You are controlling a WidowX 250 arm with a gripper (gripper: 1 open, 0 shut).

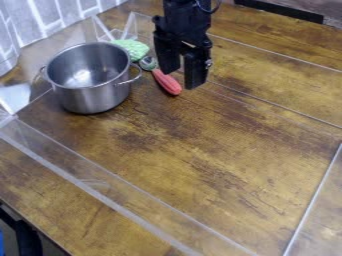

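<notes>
My black gripper (pixel 182 62) hangs at the upper middle over the wooden table, its fingers pointing down; whether it is open or shut is hard to tell. Just below and left of it lies a red elongated object (pixel 168 85) with a grey-green end. A steel pot (pixel 107 95) with side handles stands to the left. Behind the pot lies a pale green patterned cloth or pad (pixel 131 48).
The wooden table (pixel 201 170) is clear in the middle, front and right. Clear plastic edging runs along the left and right sides. A white object (pixel 14 96) sits at the far left edge.
</notes>
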